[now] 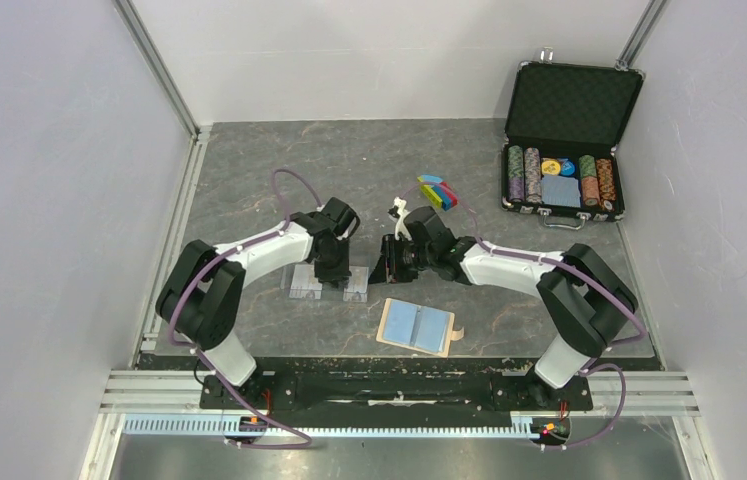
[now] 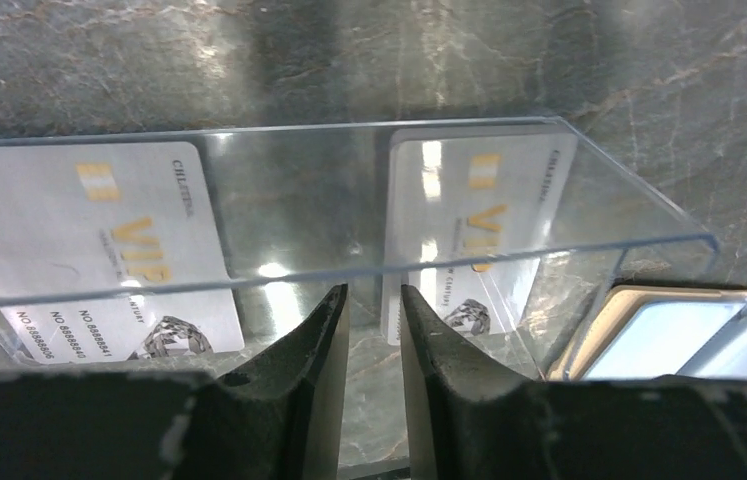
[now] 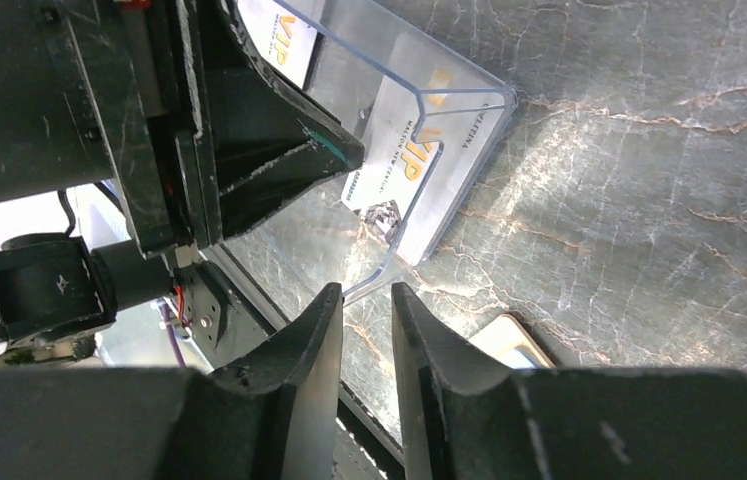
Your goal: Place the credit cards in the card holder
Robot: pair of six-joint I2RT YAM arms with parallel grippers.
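Observation:
White VIP cards (image 2: 99,210) lie in the left part of a clear acrylic tray (image 2: 299,200), with more cards (image 2: 469,190) in its right part. My left gripper hovers over the tray's near side between the two groups, its fingers a little apart with nothing seen between them. Just right of the tray, my right gripper is open and empty. An open card holder (image 1: 416,327) with pale blue sleeves lies on the table below my right gripper.
An open case (image 1: 563,190) of poker chips stands at the back right. A small multicolored object (image 1: 436,192) lies behind the right arm. The back-left table area is clear.

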